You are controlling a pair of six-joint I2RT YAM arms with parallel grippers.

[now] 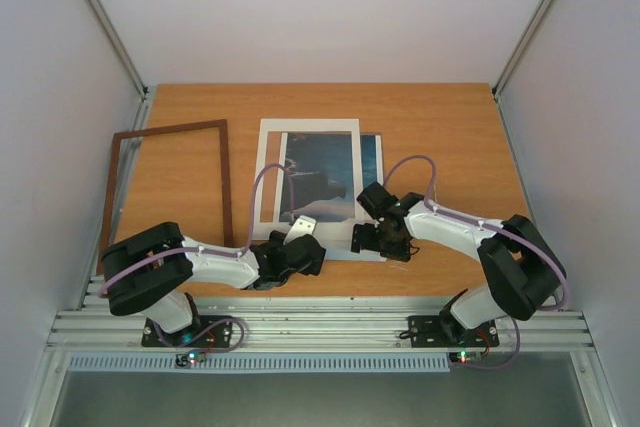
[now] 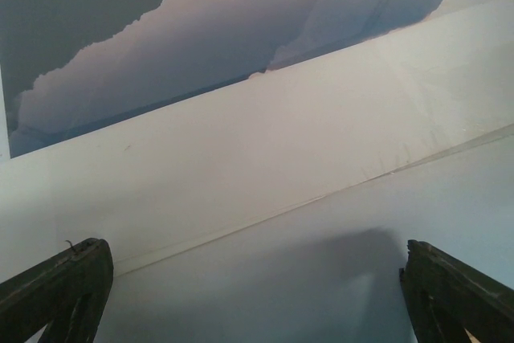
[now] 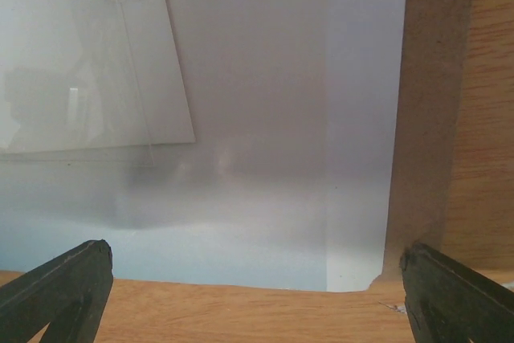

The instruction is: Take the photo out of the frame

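The photo (image 1: 312,169), a dark blue picture, lies flat mid-table, partly covered by a white mat (image 1: 309,126) with a cut-out window. Its right side and pale lower margin show past the mat. My left gripper (image 1: 300,247) is over the lower left part. In the left wrist view it is open, with the mat's edge (image 2: 241,142) and the pale margin (image 2: 265,279) below its fingers. At the lower right corner is my right gripper (image 1: 368,237), also open. Its view has the mat's corner (image 3: 88,62), the margin (image 3: 265,222) and bare wood under the fingertips.
An empty brown frame (image 1: 226,182) lies at the left of the table. A brown strip (image 3: 430,110) runs along the margin's right edge in the right wrist view. Wood at the back and right of the table (image 1: 450,137) is clear.
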